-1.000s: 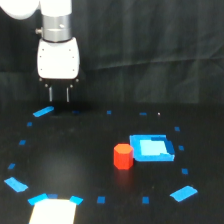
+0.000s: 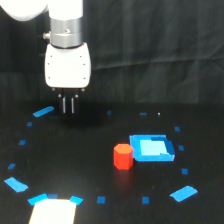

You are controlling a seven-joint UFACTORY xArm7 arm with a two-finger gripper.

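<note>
A red octagonal block [image 2: 123,156] sits on the dark table, right of the middle. Just behind and to its right lies a blue square [image 2: 152,148] with a pale, whitish area inside; the block overlaps its left edge from this view. My gripper [image 2: 67,104] hangs at the back left, pointing down, well away from both. Its fingertips look close together, but they are small and dark, and whether a gap stays between them is unclear. No object shows at them.
A cream-coloured square [image 2: 53,212] lies at the front left edge, with blue tape by it. More blue tape strips [image 2: 184,193] and small blue marks dot the table.
My gripper has come slightly to the right and lower or nearer, and its fingers appear closer together than before. The red block and blue square have not moved.
</note>
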